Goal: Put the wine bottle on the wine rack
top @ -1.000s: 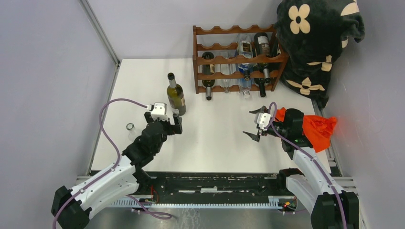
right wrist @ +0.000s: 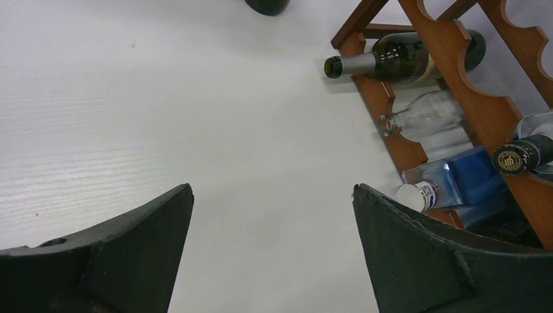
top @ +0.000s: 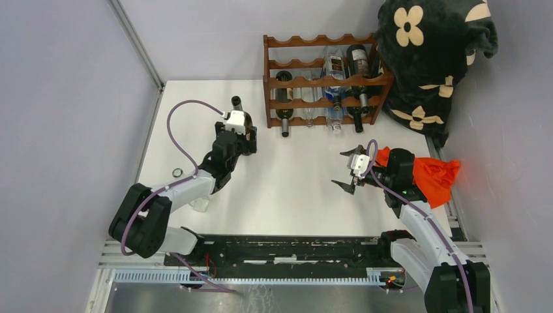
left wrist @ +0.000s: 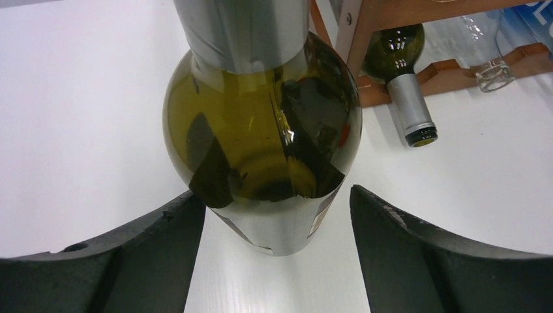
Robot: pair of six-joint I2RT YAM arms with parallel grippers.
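Observation:
The green wine bottle (top: 237, 103) stands on the left part of the table, its neck showing past my left gripper (top: 237, 135), which covers much of its body in the top view. In the left wrist view the bottle (left wrist: 261, 130) rises between the spread fingers, with white table visible between each finger and the lower label. The wooden wine rack (top: 293, 81) stands at the back, right of the bottle. My right gripper (top: 347, 169) is open and empty over the right side of the table.
Several bottles lie in the rack, including a dark one (top: 284, 98) in its left lower slot. A small clear bottle (top: 177, 173) is left of my left arm. Orange cloth (top: 438, 176) lies by the right arm. Mid-table is clear.
My left gripper has moved toward the back of the table, from in front of the bottle to around it. The bottle seems slightly shifted right. The right arm is still.

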